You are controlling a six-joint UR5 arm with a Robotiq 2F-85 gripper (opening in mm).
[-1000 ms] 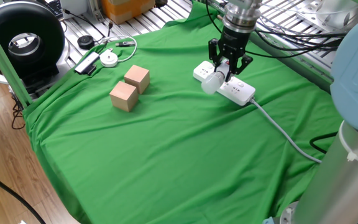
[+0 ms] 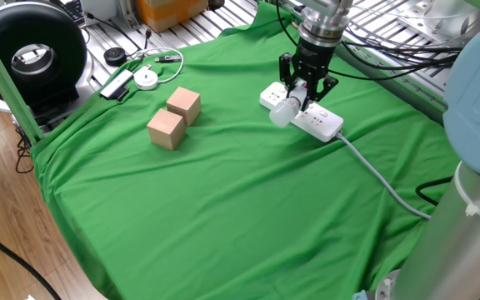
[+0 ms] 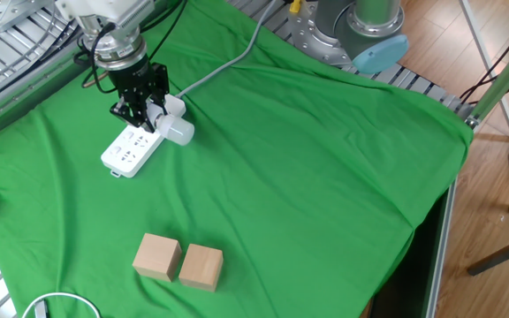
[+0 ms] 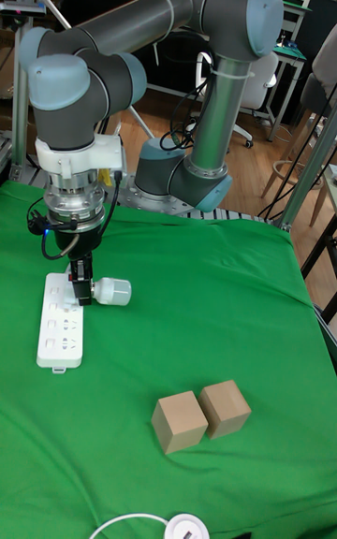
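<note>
A white bulb-shaped lamp [image 2: 284, 112] is in my gripper [image 2: 299, 95], which is shut on its narrower end. The lamp lies nearly sideways, its rounded white head [image 3: 177, 131] pointing away from the fingers. Directly below is a white power strip [image 2: 318, 122] on the green cloth, its sockets facing up. In the third exterior view the gripper [image 4: 81, 291] hangs over the strip's far part, with the lamp head [image 4: 112, 291] sticking out past its side. Whether the lamp touches the strip cannot be told, as the fingers hide that spot.
Two wooden cubes [image 2: 167, 129] [image 2: 184, 106] stand close together on the cloth. A grey cable [image 2: 382, 177] runs from the strip to the table's edge. A white round charger [image 2: 146, 78] with its cord lies at the far left. The cloth's middle and front are clear.
Almost nothing differs. The lamp and gripper have shifted very slightly, and the power strip's cable end sits a hair farther right.
</note>
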